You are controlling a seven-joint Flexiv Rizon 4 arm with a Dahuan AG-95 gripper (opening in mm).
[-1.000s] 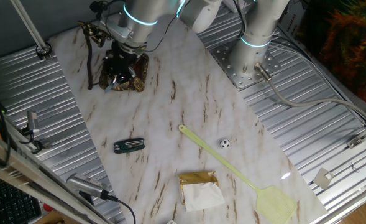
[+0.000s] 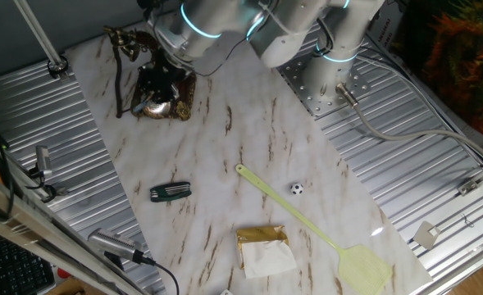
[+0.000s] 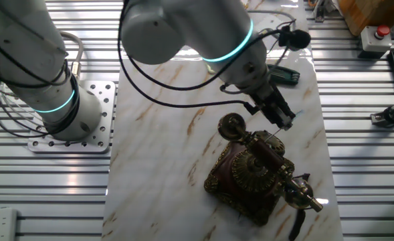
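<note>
An ornate brown-and-brass old-style telephone (image 3: 240, 177) stands on the marble-patterned board, its handset (image 3: 267, 155) lying across the top. In exterior view 1 the same telephone (image 2: 185, 92) is at the far left of the board, largely covered by the arm. My dark gripper (image 3: 287, 123) points downward beside the handset, on the side toward the green-handled tool. From exterior view 1, the gripper (image 2: 156, 102) overlaps the telephone. Its fingers look close together, but the gap between them is not clear, nor is any contact with the telephone.
A dark green multi-tool (image 2: 170, 192), a small black-and-white ball (image 2: 297, 188), a yellow-green fly swatter (image 2: 364, 269) and a gold-and-white packet (image 2: 266, 254) lie spread over the board. Bare marble surface (image 2: 225, 147) separates them from the telephone.
In exterior view 1 the upper arm has swung right and slightly down, while the gripper has stayed over the telephone with a slight shift and tilt. The loose objects have not moved.
</note>
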